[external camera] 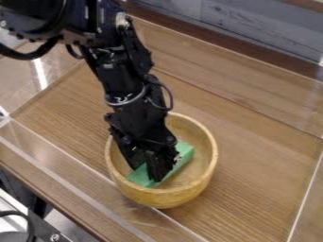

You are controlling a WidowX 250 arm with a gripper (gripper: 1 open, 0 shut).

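A tan round bowl [187,191] rests on the wooden table near its front left edge. A green object [177,161] lies inside it. My black gripper [151,168] reaches down into the bowl over the green object. Its fingers are dark and partly hidden, and they look closed on the green object.
The wooden table [252,123] is clear to the right and behind. A grey panel [240,33] runs along the back. The table's front edge and some cables are at the lower left.
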